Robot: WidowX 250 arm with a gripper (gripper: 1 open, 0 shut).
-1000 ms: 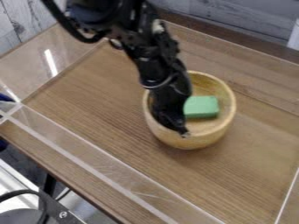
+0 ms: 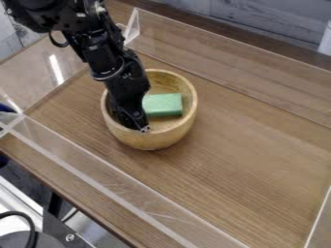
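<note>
A wooden bowl [image 2: 168, 138] stands on the wooden table, left of the middle, holding a green block [image 2: 163, 104]. My black gripper [image 2: 137, 124] reaches down from the upper left into the left side of the bowl, left of the block. Its tips are dark and partly hidden against the bowl, so I cannot make out anything held between them.
The table [image 2: 246, 165] is bare to the right and front of the bowl. A clear edge strip runs along the lower left, with dark cables beyond it. Low borders show at the top and right.
The bowl, with the green block in it and my gripper at its left side, has moved leftward across the table from farther right.
</note>
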